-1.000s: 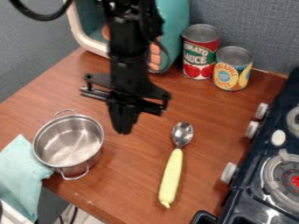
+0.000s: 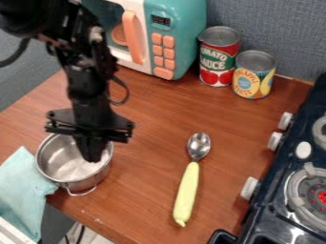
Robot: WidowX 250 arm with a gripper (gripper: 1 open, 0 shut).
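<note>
My black gripper [image 2: 93, 145] points down over the steel pot [image 2: 67, 170] at the front left of the wooden table, its fingers at or just inside the pot's right rim. Whether the fingers are apart or together is hard to tell. The pot has wire handles and hides partly behind the gripper.
A teal cloth [image 2: 23, 195] lies left of the pot. A spoon [image 2: 197, 146] and corn [image 2: 186, 193] lie center right, beside a black stove [image 2: 287, 224]. A toy microwave [image 2: 163, 29], red can [image 2: 218, 62] and yellow can [image 2: 254, 76] stand behind. The table's middle is clear.
My gripper has moved left and down from over the middle of the table to the pot. The other objects look unmoved.
</note>
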